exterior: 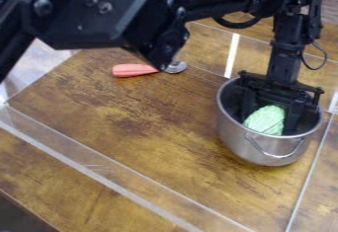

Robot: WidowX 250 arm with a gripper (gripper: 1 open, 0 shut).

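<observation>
A steel pot [256, 142] with a wire handle stands on the wooden table at the right. My black gripper [275, 100] reaches down into its top from above, fingers inside the pot around a pale green, rounded object [266, 118], which looks like a cabbage or lettuce. The gripper appears closed on it, though the fingertips are mostly hidden by the pot and the gripper body.
A red-handled utensil [136, 70] with a metal end lies at the upper left of the table [113, 127]. Clear strips are taped across the wood. The middle and left of the table are open.
</observation>
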